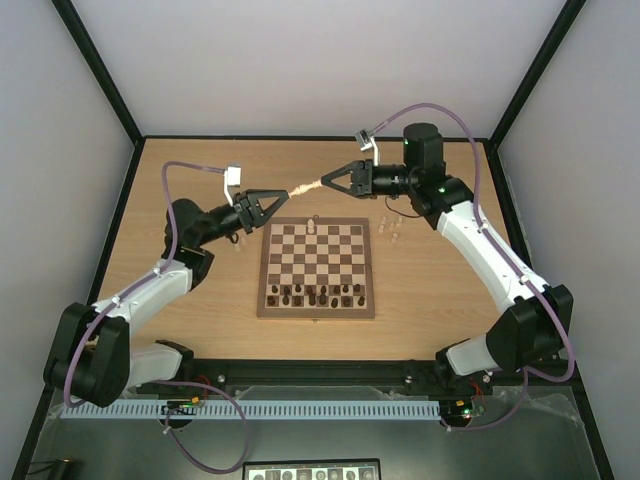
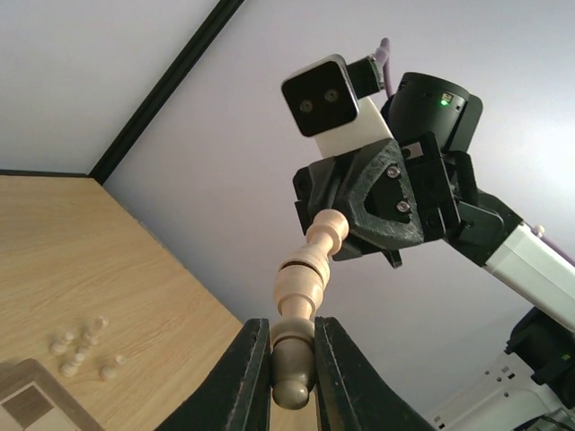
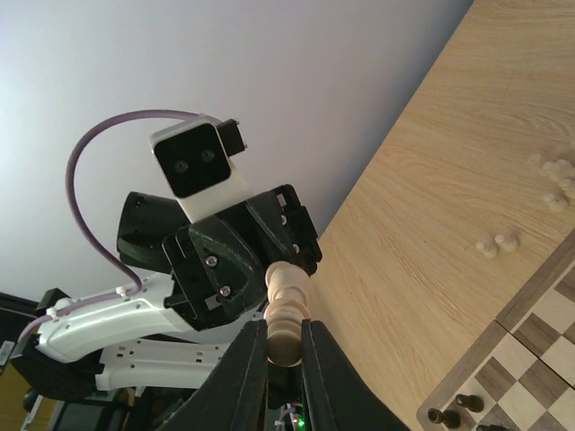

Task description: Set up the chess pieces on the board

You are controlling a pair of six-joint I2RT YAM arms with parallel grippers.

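Two pale chess pieces, one in each gripper, span the gap between both grippers, held in the air above the far edge of the board. My left gripper (image 1: 287, 195) is shut on one piece, the rounded tip showing between its fingers in the left wrist view. My right gripper (image 1: 323, 182) is shut on a second pale piece. The chessboard (image 1: 371, 270) lies flat beneath. Dark pieces (image 1: 311, 298) fill two rows on its near side, and a single light piece (image 1: 311, 227) stands on the far row.
Several loose pale pieces (image 2: 85, 346) are on the table right of the board. A few more pale pieces (image 3: 499, 244) lie to its left, partly behind the left arm from above. The board's middle squares are empty.
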